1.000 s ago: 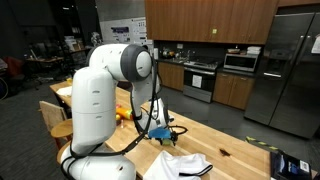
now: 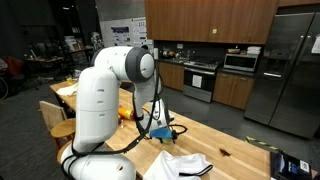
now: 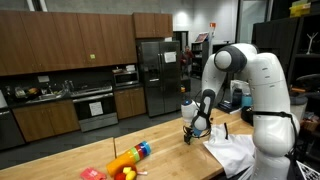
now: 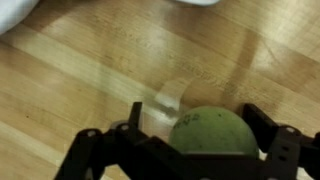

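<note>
A rounded, pale green object (image 4: 213, 132) shows at the lower edge of the wrist view, resting over the wooden table. My gripper stands open around it, one dark finger to its left and the other close by its right side. Whether either finger touches it, I cannot tell. In the second exterior view the gripper (image 3: 190, 136) points down, low above the tabletop, and the green object is too small to make out clearly there.
A white cloth (image 2: 180, 165) lies on the table near the gripper. Colourful toys, among them an orange and yellow tube (image 3: 124, 160), lie at another part of the table. Much of the wooden tabletop (image 2: 225, 150) is clear.
</note>
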